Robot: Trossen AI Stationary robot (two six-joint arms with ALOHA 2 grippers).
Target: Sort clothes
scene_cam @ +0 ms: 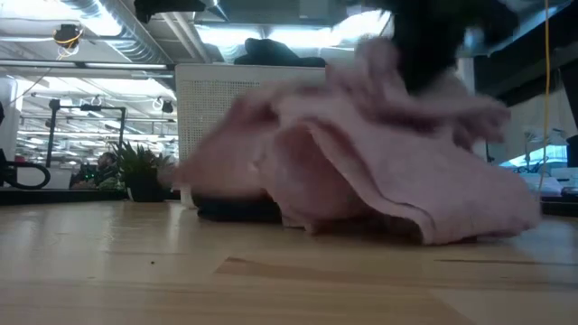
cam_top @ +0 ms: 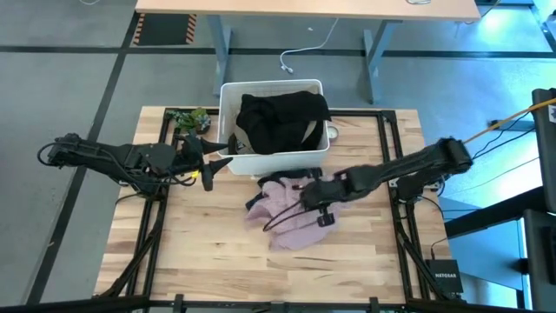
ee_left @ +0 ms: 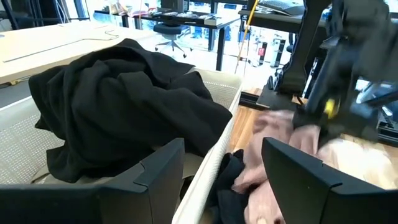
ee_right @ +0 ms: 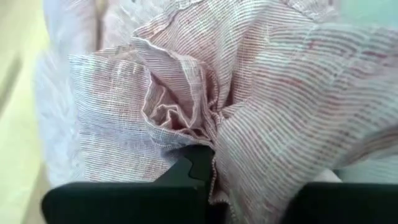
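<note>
The pink striped shirt (cam_top: 297,231) is bunched up and partly lifted, with cloth still reaching the table in the low view. My right gripper (cam_top: 325,215) is shut on it; in the right wrist view the folds of the shirt (ee_right: 186,93) gather between the fingers. A dark garment (ee_left: 231,186) lies under and beside the shirt, against the bin's near side. A black garment (cam_top: 280,117) is heaped in the white bin (cam_top: 278,163), rising above its rim. My left gripper (cam_top: 211,163) stands open and empty near the bin's left front corner.
A potted plant (cam_top: 193,121) and a small round white item (cam_top: 332,132) sit on either side of the bin. Black frame rails (cam_top: 153,217) run along the table's sides. The front of the wooden table (cam_top: 261,283) is bare.
</note>
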